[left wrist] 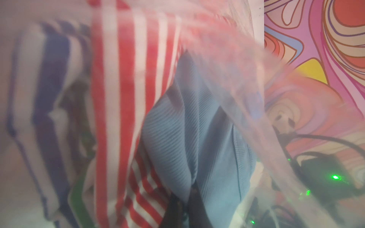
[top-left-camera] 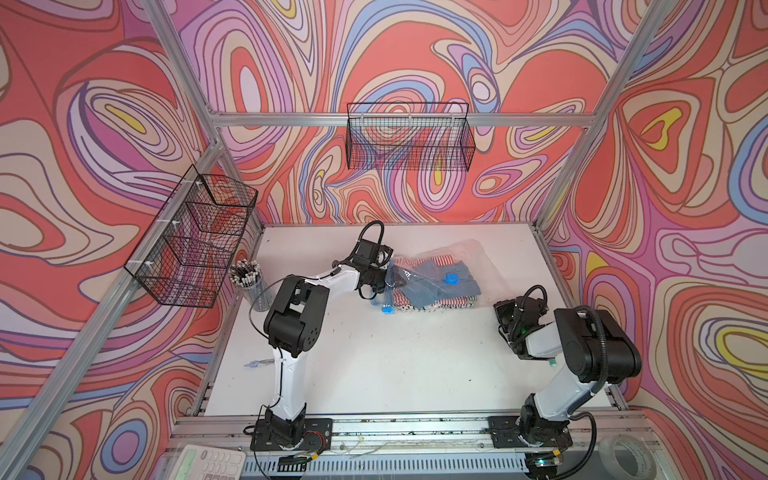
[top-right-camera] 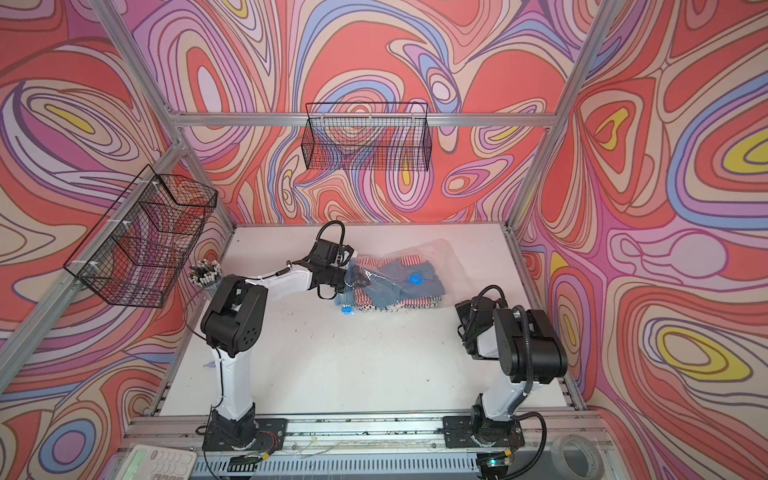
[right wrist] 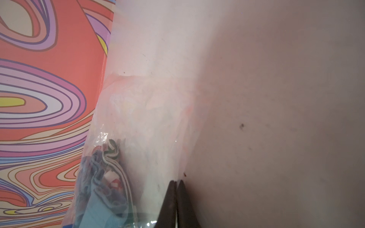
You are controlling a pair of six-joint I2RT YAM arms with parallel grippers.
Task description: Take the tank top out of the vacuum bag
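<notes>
A clear vacuum bag [top-left-camera: 476, 256] lies across the back middle of the table, with striped clothes [top-left-camera: 464, 301] and a blue ribbed garment [top-left-camera: 468, 288], likely the tank top, showing through it. At the bag's left end is my left gripper. Its fingers are shut, and the folds of the blue cloth [left wrist: 213, 144] draw together at their tips. Some plastic hangs across the left wrist view. My right gripper is shut at the table's right side, to the right of the bag; nothing shows between its fingers.
A blue valve cap [top-left-camera: 451, 278] sits on the bag, and a blue clip piece [top-left-camera: 388, 309] is at its lower left corner. A cup of cotton-like stems [top-left-camera: 254, 286] stands at the left edge. The front middle of the table is clear.
</notes>
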